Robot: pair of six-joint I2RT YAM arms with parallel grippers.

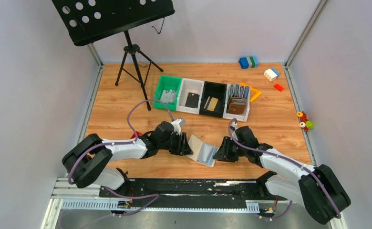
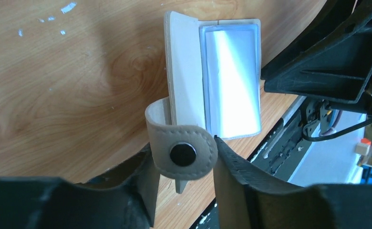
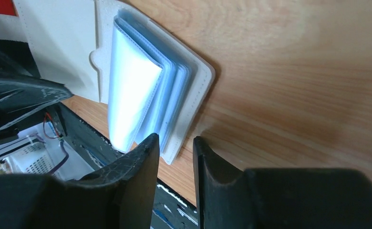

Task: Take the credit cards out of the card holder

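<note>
The card holder (image 1: 195, 143) lies opened out on the table between my two grippers, its beige cover to the left and clear bluish sleeves (image 1: 206, 153) to the right. In the left wrist view its strap (image 2: 162, 152), with a black snap, curls up at my left gripper. That gripper's fingers stand apart, one on each side of the strap; whether they touch it is unclear. Over the sleeve side, my right gripper is part open with an empty gap, close to the fanned sleeves (image 3: 136, 81). No card can be made out for certain inside the sleeves.
Behind the work area stands a row of bins, among them a green tray (image 1: 156, 98) and a black one (image 1: 207, 90). A music stand (image 1: 135, 52) rises at back left. A red object (image 1: 137, 135) sits by the left arm. Table between holder and bins is clear.
</note>
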